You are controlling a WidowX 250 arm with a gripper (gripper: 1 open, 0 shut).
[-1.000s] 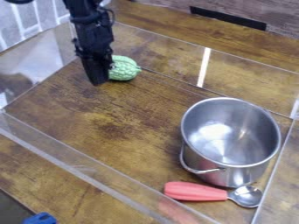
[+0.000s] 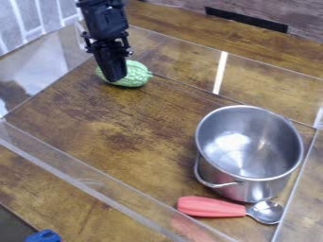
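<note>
The black gripper (image 2: 113, 71) hangs at the upper left of the camera view, its fingers pointing down over a pale green, bumpy oblong vegetable (image 2: 130, 77), partly hiding it. Whether the fingers touch it or how far they are parted cannot be made out. A steel pot (image 2: 248, 142) stands at the right on the wooden table (image 2: 101, 142).
A scoop with a red handle (image 2: 212, 206) lies below the pot. Clear plastic walls border the work area. A blue object (image 2: 42, 235) sits at the bottom left corner. The middle of the table is clear.
The gripper has shifted slightly right, now in front of the green vegetable. The pot and scoop have not moved.
</note>
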